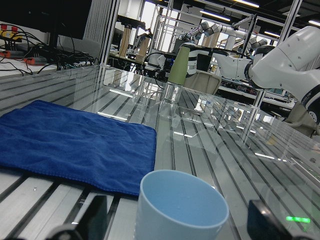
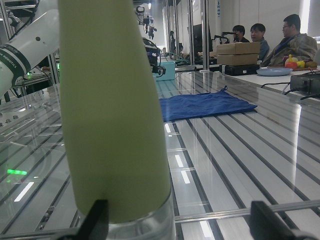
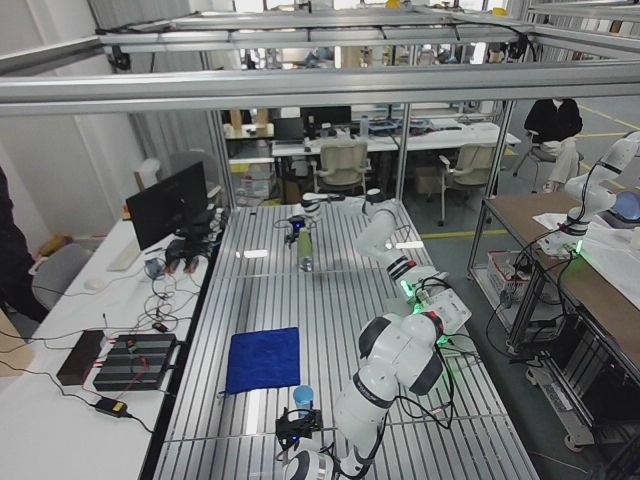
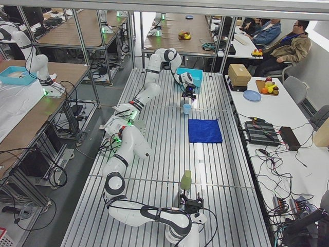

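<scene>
A light blue cup (image 3: 304,398) (image 4: 186,108) (image 1: 181,202) stands beside a folded blue cloth (image 3: 263,360) (image 4: 204,130). My left gripper is open at the cup, which sits between and just beyond its fingertips in the left wrist view. A tall bottle with a green sleeve (image 4: 186,179) (image 2: 112,110) and clear base stands upright at the other end of the slatted table. My right gripper is open close to it, its fingers apart, with the bottle large in the left half of the right wrist view.
A teal bin (image 4: 196,76) sits behind the left arm at the table's end. A side desk (image 3: 60,440) holds electronics, cables and a monitor. The middle and edge of the slatted table (image 4: 231,170) near the cloth are clear.
</scene>
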